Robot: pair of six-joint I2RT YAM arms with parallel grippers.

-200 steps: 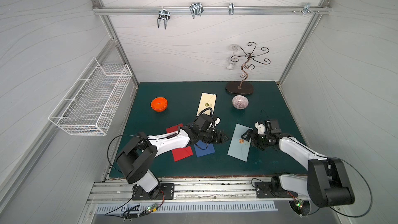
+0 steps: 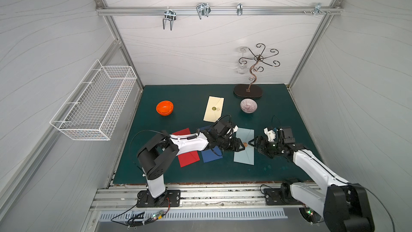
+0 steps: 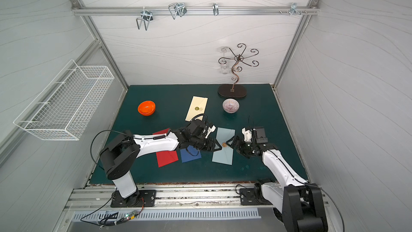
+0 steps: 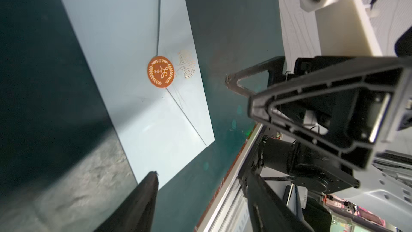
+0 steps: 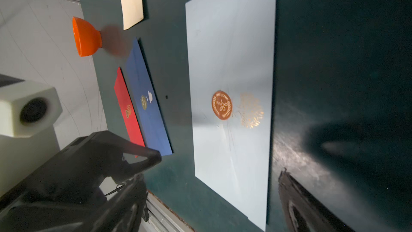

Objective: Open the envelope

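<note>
The pale blue envelope (image 2: 244, 158) lies flat and closed on the dark green table, between my two grippers. Its brown round seal (image 4: 161, 71) sits on the flap seam, a gold tree print beside it. My left gripper (image 2: 240, 145) reaches over the envelope's left side near the seal; in its wrist view the fingers (image 4: 139, 202) are apart, nothing between them. At the right edge hovers my right gripper (image 2: 252, 142), open and empty, its fingers (image 5: 298, 197) well spread. Whether either gripper touches the paper cannot be told.
Left of the envelope lie a blue envelope (image 5: 146, 98) and a red one (image 5: 128, 111), partly under my left arm. Farther back are a cream envelope (image 2: 213, 108), an orange bowl (image 2: 164, 107), a pinkish glass bowl (image 2: 248, 105) and a metal stand (image 2: 248, 90).
The pale blue envelope has shifted slightly left and turned straighter.
</note>
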